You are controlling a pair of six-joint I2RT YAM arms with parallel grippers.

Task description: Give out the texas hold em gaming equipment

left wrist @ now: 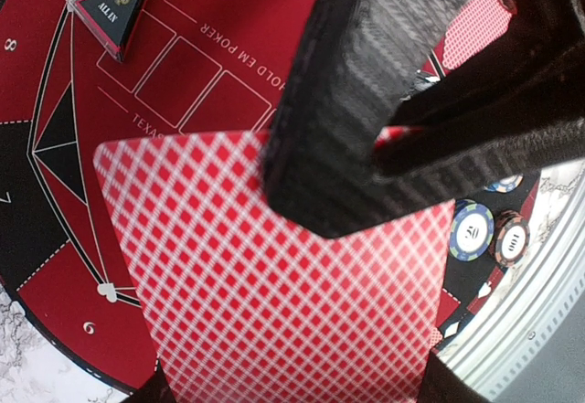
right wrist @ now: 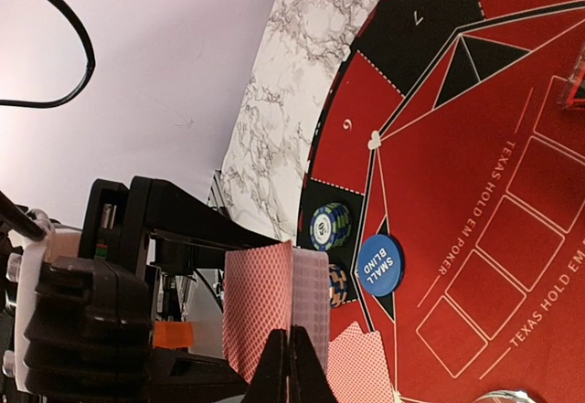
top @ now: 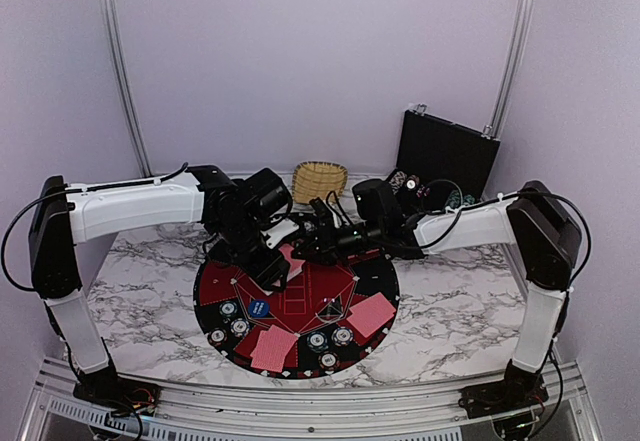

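Observation:
My left gripper (top: 278,266) is shut on a red-backed card deck (left wrist: 274,293) over the mat's centre; the deck fills the lower left wrist view. My right gripper is shut, its tips against the held cards (right wrist: 251,302); whether a card is between them is unclear. Red card piles (top: 370,313) lie at the mat's front right and front left (top: 272,349). Chip stacks (left wrist: 471,229) sit around the edge. A blue small blind disc (right wrist: 380,265) and a triangular ALL IN marker (left wrist: 111,12) lie on the poker mat (top: 220,286).
A wicker basket (top: 320,178) stands at the back centre, with an open black case (top: 447,151) of chips at the back right. Bare marble (top: 450,316) surrounds the mat on both sides and in front.

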